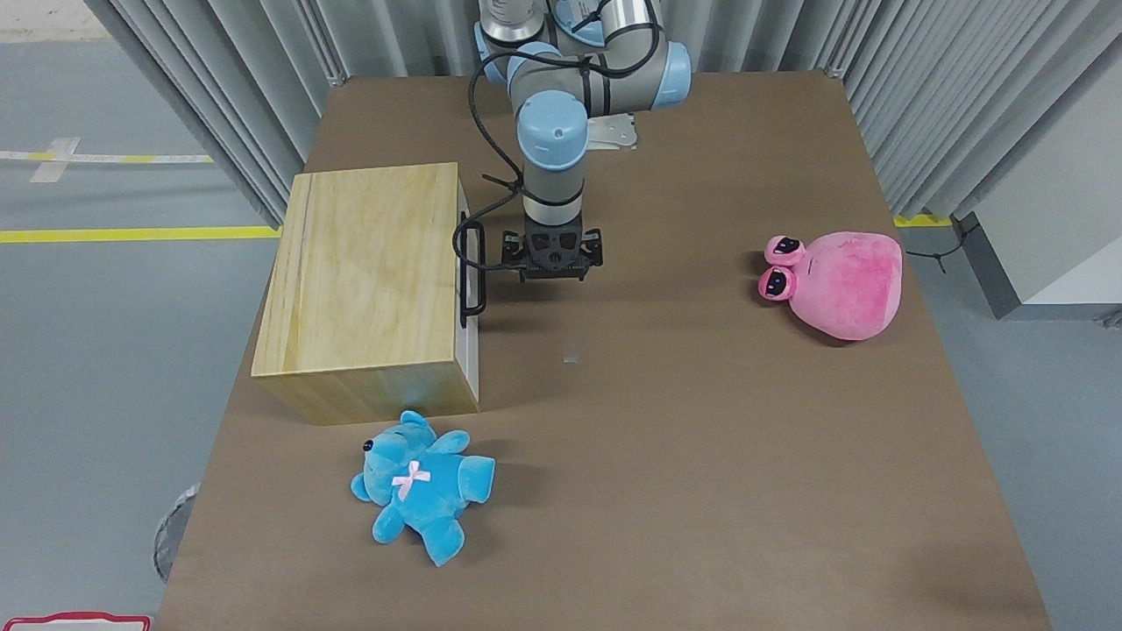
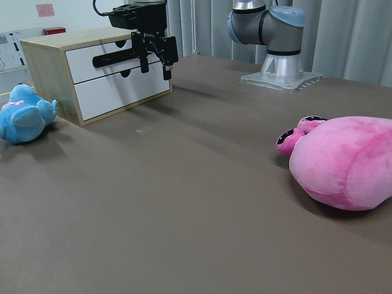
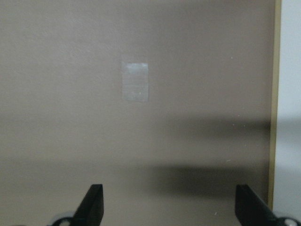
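My gripper (image 1: pixel 551 263) hangs just off the front of the wooden cabinet (image 1: pixel 358 263), beside the black handle (image 2: pixel 113 59) of its white upper drawer, which looks shut. In the wrist view its two black fingers stand wide apart, with only bare table below and the cabinet's white front along the right edge. A blue plush bear (image 1: pixel 426 489) lies just in front of the cabinet's near end, and a pink plush toy (image 1: pixel 841 284) lies at the table's right edge.
The middle and near right of the brown table (image 1: pixel 715 452) are clear. The arm's base plate (image 2: pixel 280 80) stands at the back of the table, with curtains behind it.
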